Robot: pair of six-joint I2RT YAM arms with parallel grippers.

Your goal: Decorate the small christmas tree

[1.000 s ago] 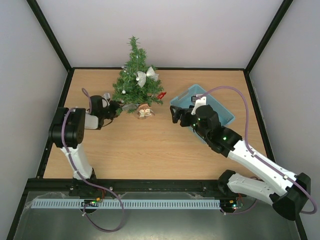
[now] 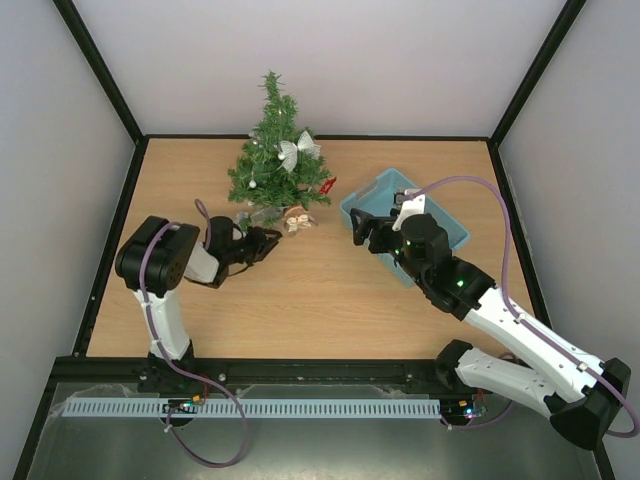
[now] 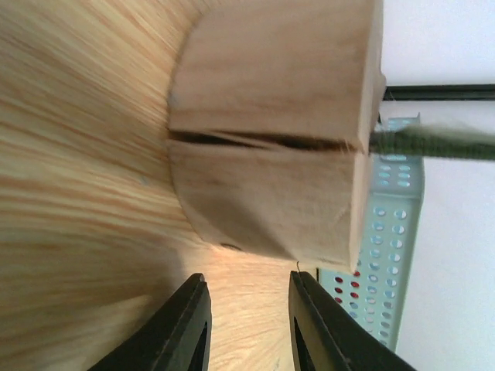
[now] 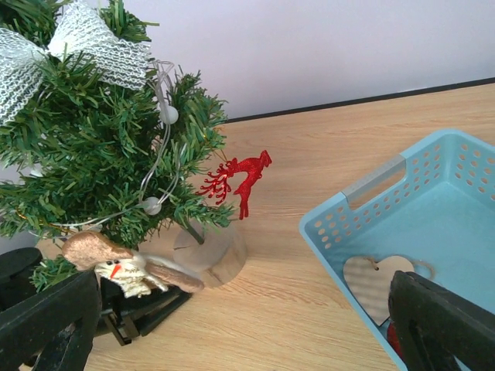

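Observation:
The small green Christmas tree (image 2: 272,145) carries a silver bow (image 4: 97,50), a light string with white balls and a glittery red reindeer (image 4: 246,174). A snowman ornament (image 4: 128,270) is low at the tree's front. Close to the tree's wooden base (image 3: 263,193) is my left gripper, low over the table, its fingers apart; bare table shows between them and I make out no held object. My right gripper is open and empty, over the blue basket's left side. A heart ornament (image 4: 371,282) lies in the basket.
The blue basket (image 2: 447,215) stands right of the tree, with something red (image 4: 393,338) partly hidden inside by a right finger. Free wooden table (image 2: 320,310) lies in front. Walls close in behind and at both sides.
My left gripper has moved right and slightly forward toward the base. The tree and its ornaments have shifted slightly right. My right arm moved a little right.

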